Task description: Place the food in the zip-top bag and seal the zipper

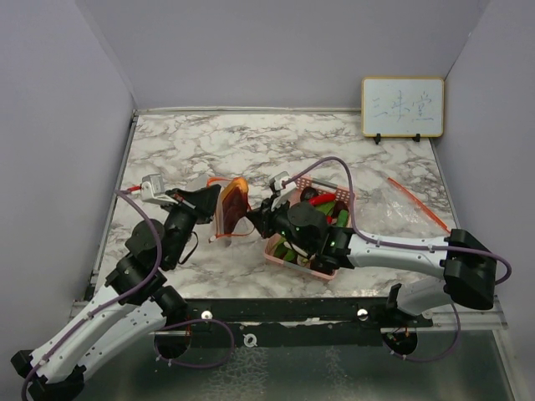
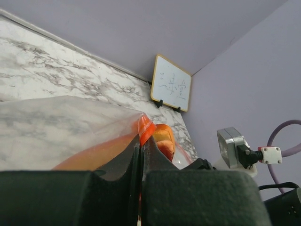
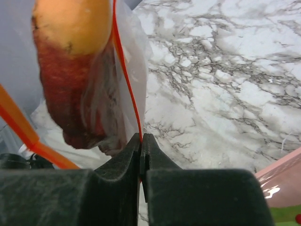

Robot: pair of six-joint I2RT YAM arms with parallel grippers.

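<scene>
A clear zip bag with orange zipper point(image 1: 226, 219) hangs between my grippers, holding a brown food item with an orange-yellow top point(image 3: 70, 70). My left gripper is shut on the bag's top edge, at its orange zipper. My right gripper is shut on the other side of the bag's edge, where a thin orange zipper line runs into its fingertips. A pink basket point(image 1: 276, 259) of vegetables sits beneath the right arm.
Another clear bag with an orange zipper point(image 1: 416, 203) lies flat at the right of the marble table. A small whiteboard point(image 1: 402, 107) stands at the back right. The table behind the grippers is clear.
</scene>
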